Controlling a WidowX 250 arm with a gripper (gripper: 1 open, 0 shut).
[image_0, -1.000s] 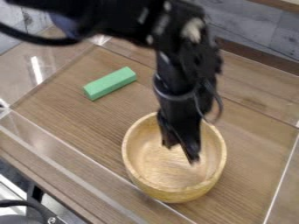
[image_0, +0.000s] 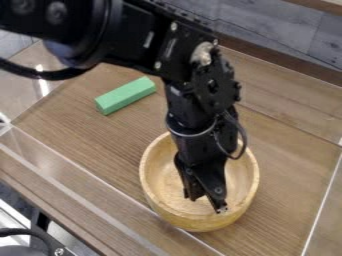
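My gripper (image_0: 203, 192) hangs from the black arm down inside a round, light wooden bowl (image_0: 166, 200) at the lower middle of the view. Its fingertips sit low in the bowl and appear close together; whether they touch the bottom is unclear. I see nothing held between them. A green block (image_0: 126, 95) lies on the table to the left, apart from the bowl.
The wooden table (image_0: 74, 140) is clear around the green block and to the right of the bowl. A grey wall stands at the back right. Dark fittings and a cable are at the lower-left edge.
The arm and gripper have moved slightly downward into the bowl. The bowl and green block look unmoved.
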